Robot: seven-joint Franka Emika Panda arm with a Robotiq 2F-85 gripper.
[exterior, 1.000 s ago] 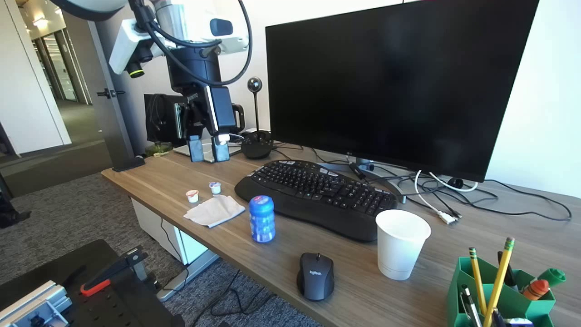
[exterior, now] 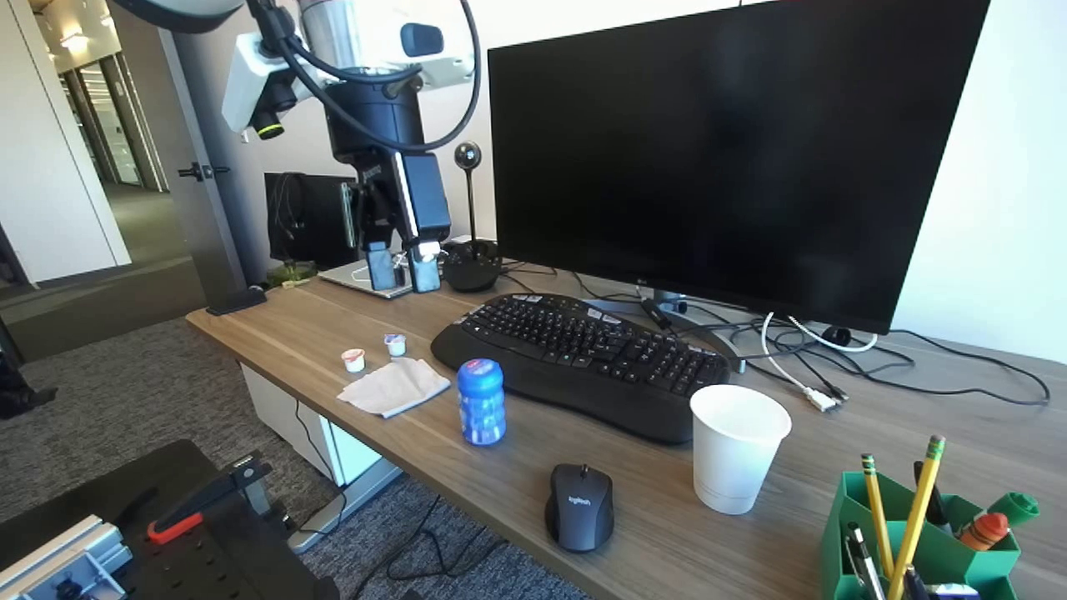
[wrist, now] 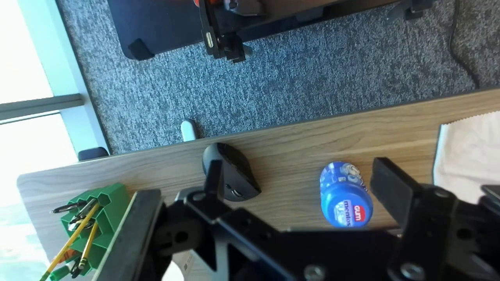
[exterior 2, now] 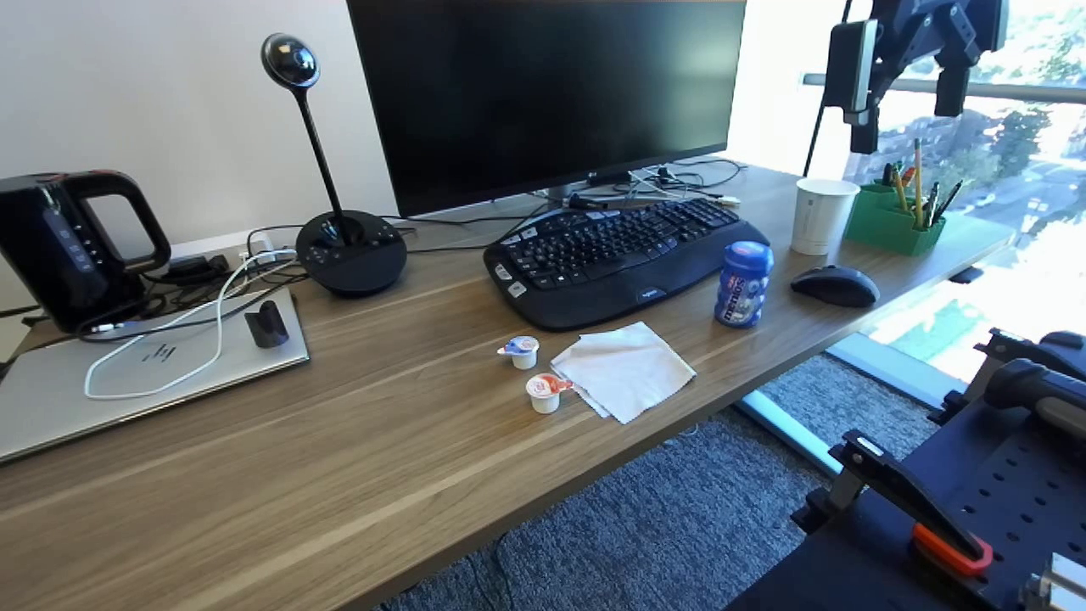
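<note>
High above the desk, my gripper (exterior: 404, 268) is empty. Its fingers are wide apart in the wrist view, with one fingertip (wrist: 215, 175) at left and the other (wrist: 387, 175) at right. A blue Mentos gum bottle (wrist: 347, 206) stands upright on the desk below, towards the right finger. Left of it lies a dark computer mouse (wrist: 232, 172), partly covered by the left finger. The white paper cup (exterior: 739, 445) stands upright between the keyboard (exterior: 590, 355) and a green pen holder (exterior 2: 896, 219). A pale cloth (exterior 2: 623, 372) lies flat near the front edge.
Two small creamer cups (exterior 2: 523, 351) sit beside the cloth. A big monitor (exterior: 700, 150) rises behind the keyboard, with loose cables around its foot. A webcam on a stalk (exterior 2: 351, 249), a laptop (exterior 2: 153, 356) and a black kettle (exterior 2: 71, 244) occupy the far end. Bare wood lies before them.
In exterior view 1 my gripper has shifted a little to the right and slightly up. The objects on the desk have stayed where they were.
</note>
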